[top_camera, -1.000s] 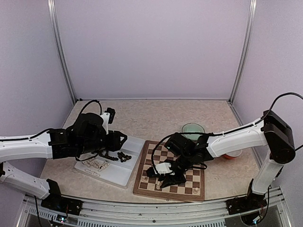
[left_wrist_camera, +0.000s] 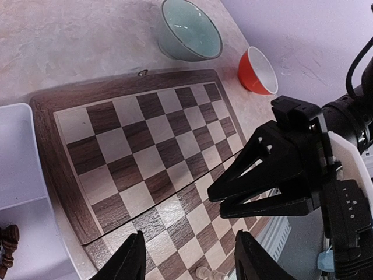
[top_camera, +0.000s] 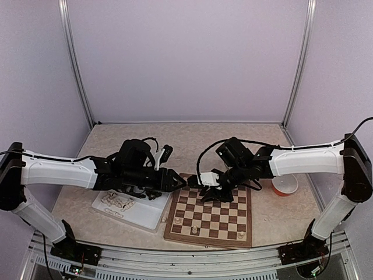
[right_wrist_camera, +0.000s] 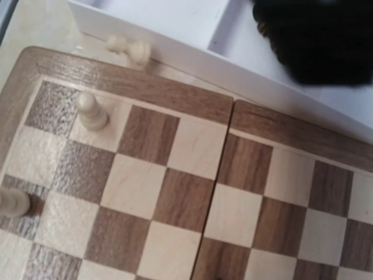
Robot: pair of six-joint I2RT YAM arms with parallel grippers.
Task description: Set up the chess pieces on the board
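Note:
The chessboard [top_camera: 186,234] carries a few pale pieces near its front edge, among them an upright pawn [right_wrist_camera: 92,114] and another pale piece [right_wrist_camera: 14,202] cut off at the right wrist view's left edge. Another pale piece [right_wrist_camera: 131,51] lies on its side between board and tray. My left gripper hangs open over the board's left side, nothing between its fingers. Facing it, my right gripper is over the board's middle, its fingers [left_wrist_camera: 271,208] a little apart and apparently empty. A blurred dark part of the left arm [right_wrist_camera: 320,46] covers the right wrist view's upper right.
The white tray [top_camera: 152,226] left of the board holds pale pieces [top_camera: 118,202] and dark pieces [left_wrist_camera: 9,245]. Behind the board stands a green bowl [left_wrist_camera: 189,35]; a red-and-white bowl [top_camera: 285,185] is to the right. The two grippers are close together.
My left gripper has moved right, from above the tray to the board's left side. My right gripper has moved back from the board's front pieces toward its middle.

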